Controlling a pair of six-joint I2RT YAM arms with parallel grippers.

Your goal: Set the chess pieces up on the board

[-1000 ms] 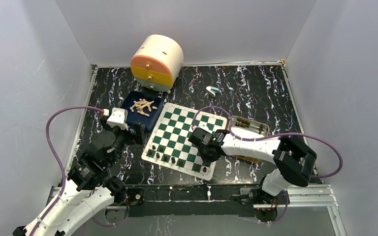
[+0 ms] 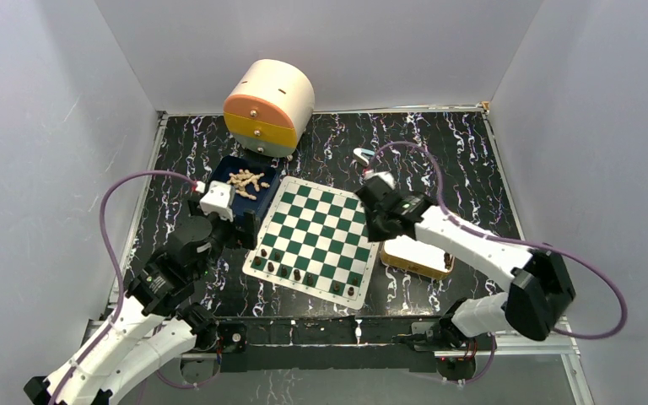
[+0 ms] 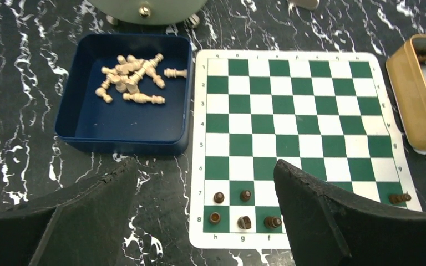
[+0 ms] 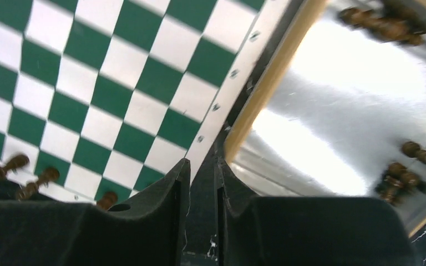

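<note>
The green and white chessboard (image 2: 312, 224) lies mid-table, with several dark brown pieces standing along its near side, such as a brown piece (image 3: 273, 222) and another brown piece (image 3: 399, 198). Light wooden pieces (image 3: 138, 75) lie heaped in a navy tray (image 3: 122, 145) left of the board. More brown pieces (image 4: 380, 25) lie in the tan box (image 4: 266, 83) to the right. My left gripper is open and empty by the board's left edge. Over the board's right edge and the box's near rim hangs my right gripper, its fingers a small gap apart, nothing between them.
A rounded cabinet with coloured drawers (image 2: 270, 101) stands at the back left. A small white and blue item (image 2: 361, 155) lies behind the board. Most of the board's middle and far squares are bare, as is the table at the back right.
My right arm has swung up and right, from the board's near right corner toward the tan box. The left arm has shifted slightly right. The standing pieces look unmoved.
</note>
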